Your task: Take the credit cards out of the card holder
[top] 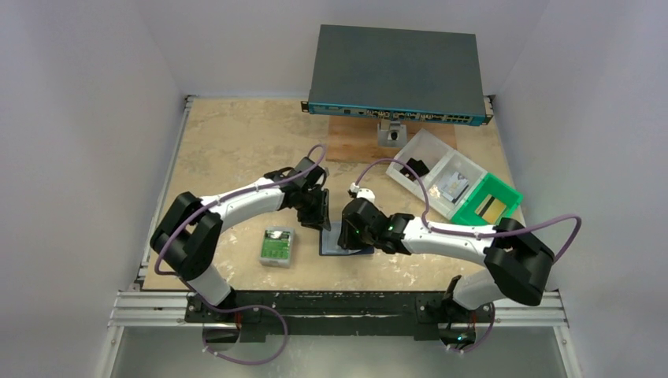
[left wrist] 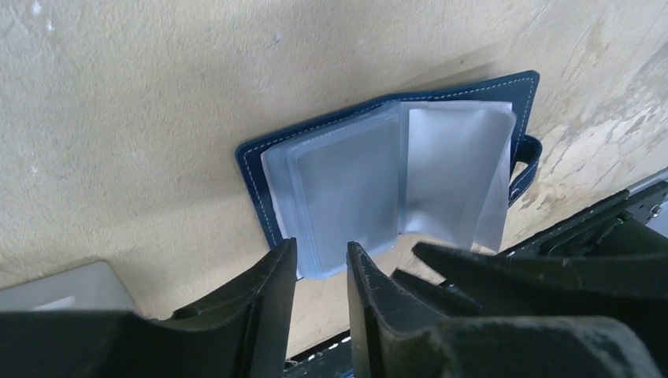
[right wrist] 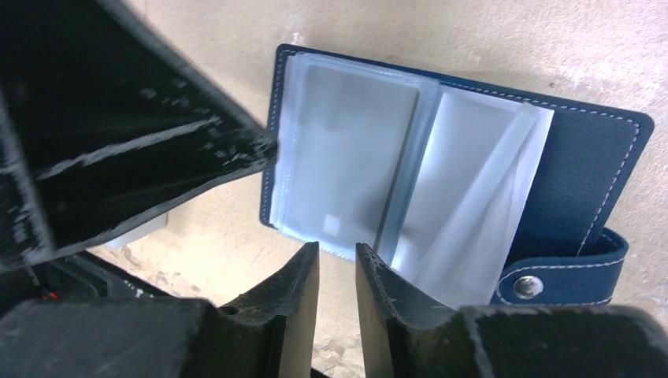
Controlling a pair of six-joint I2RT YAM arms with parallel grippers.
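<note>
The dark blue card holder (top: 329,246) lies open on the table, its stitched border and snap strap (right wrist: 579,279) visible in the right wrist view, with clear plastic sleeves and a loose white sleeve page (right wrist: 449,189) at one side. My left gripper (top: 319,220) hangs above it at the left, fingers apart with nothing between them. My right gripper (top: 350,236) is over the holder, fingers apart and empty. Whether cards are inside the sleeves is unclear.
A small green-topped box (top: 276,247) lies left of the holder. A compartment organiser with a green bin (top: 477,206) stands at the right. A large metal rack device (top: 394,71) is at the back. The table's left part is clear.
</note>
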